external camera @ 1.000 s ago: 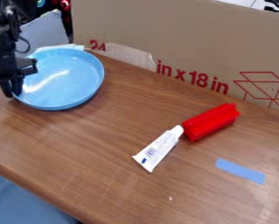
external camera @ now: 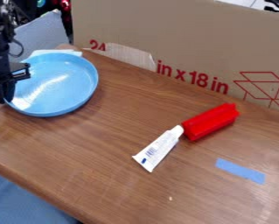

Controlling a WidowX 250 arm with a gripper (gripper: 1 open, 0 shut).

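Note:
My black gripper point(external camera: 9, 86) is at the far left, at the near-left rim of a light blue round plate point(external camera: 58, 82) on the wooden table point(external camera: 118, 166). Whether anything sits between its fingers is hidden; it looks shut. A white toothpaste tube point(external camera: 156, 150) lies at the centre right, its cap end close to a red cylindrical object point(external camera: 209, 121).
A large cardboard box point(external camera: 188, 48) stands along the back. A strip of blue tape point(external camera: 240, 171) is on the right of the table. The middle and front of the table are bare.
The plate and my gripper have shifted slightly over the last second, the plate a little downward in view. The tube and red object have not moved.

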